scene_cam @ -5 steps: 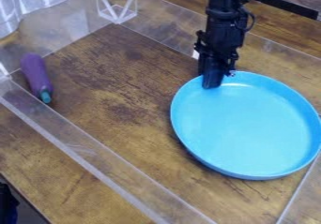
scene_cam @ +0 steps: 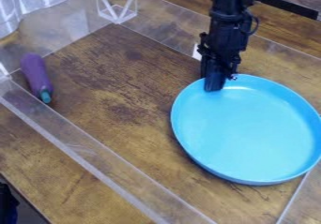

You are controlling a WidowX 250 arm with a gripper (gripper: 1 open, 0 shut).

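Note:
My black gripper point(scene_cam: 216, 70) reaches down from the top at the back rim of a large blue plate point(scene_cam: 245, 134), its tips at or just behind the rim. It looks shut, with nothing clearly visible between its fingers, though the tips are small and dark. The plate lies on the wooden surface in the right half of the view.
A purple object point(scene_cam: 37, 74) with a teal end lies at the far left. Clear plastic walls border the wooden work area point(scene_cam: 113, 97), whose middle-left is bare. A small white item is partly visible behind my gripper.
The blue plate has shifted very slightly toward the right and front of the view. My gripper stays at its back rim, almost unmoved.

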